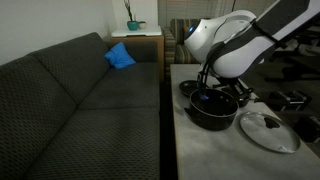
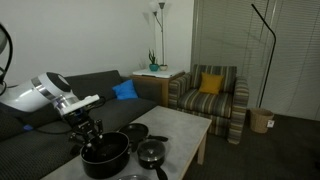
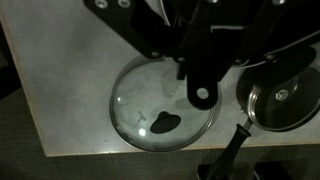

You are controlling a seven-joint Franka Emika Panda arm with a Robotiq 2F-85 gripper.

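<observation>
My gripper is low over the black pot, its fingertips at or just inside the opening. A small blue thing shows at the fingertips, and the fingers look shut on it; its shape is too small to make out. In exterior view 2 the gripper is over the pot at its back side. The wrist view has the dark gripper linkage across the top, hiding most of the pot. Beside the pot lies a glass lid with a black knob.
A saucepan with a long handle stands beside the pot, and a dark pan lies behind it. The grey sofa borders the table. The near end of the tabletop is bare.
</observation>
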